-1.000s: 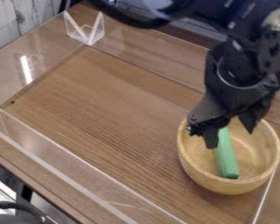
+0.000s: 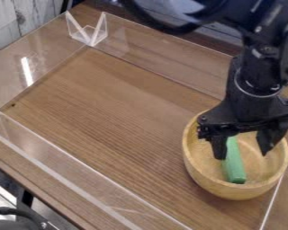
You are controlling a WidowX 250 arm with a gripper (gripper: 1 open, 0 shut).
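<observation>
My black gripper [image 2: 240, 140] is over a wooden bowl [image 2: 227, 185] at the right of the view, its fingers spread open and low inside the bowl's upper half. A green elongated object [image 2: 234, 167] lies in the bowl below and between the fingers. The fingers cover part of the bowl's back, and whether they touch the green object is not clear.
The wooden table [image 2: 98, 117] is mostly clear to the left and middle. A clear plastic holder [image 2: 86, 29] stands at the back left. A pale edge runs along the table's left side, with cables beyond at the lower left.
The gripper has shifted somewhat to the right and stands more upright. More of the green object's upper end is now hidden or lower in the bowl.
</observation>
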